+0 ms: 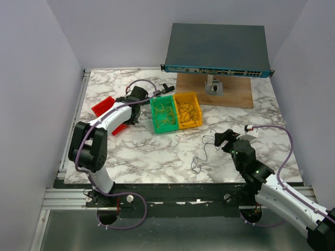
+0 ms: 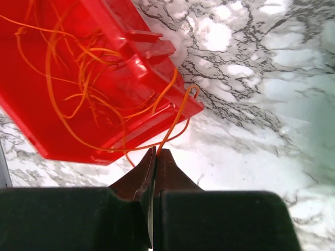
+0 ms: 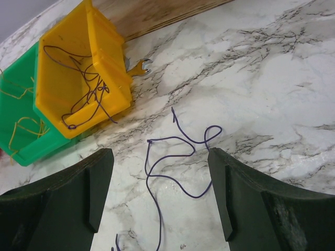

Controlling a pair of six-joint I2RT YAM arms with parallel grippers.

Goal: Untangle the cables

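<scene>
In the left wrist view, orange cables (image 2: 84, 68) lie in a loose tangle inside the red bin (image 2: 141, 68). One orange strand loops over the bin's corner down to the tips of my left gripper, which is shut on it. From the top, the left arm hides part of the red bin (image 1: 103, 106). A dark purple cable (image 3: 157, 201) lies loosely curled and crossing itself on the marble table. Above it, my right gripper (image 1: 218, 140) stands open, its fingers (image 3: 89, 183) apart with nothing held between them.
Beside the red bin stand a green bin (image 1: 165, 128) with yellowish cables and a yellow bin (image 1: 194, 96) with dark cables. A small yellow wrench (image 3: 138, 69) lies by the yellow bin. Behind are a wooden board (image 1: 235, 94) and a rack device (image 1: 217, 47). The front left is free.
</scene>
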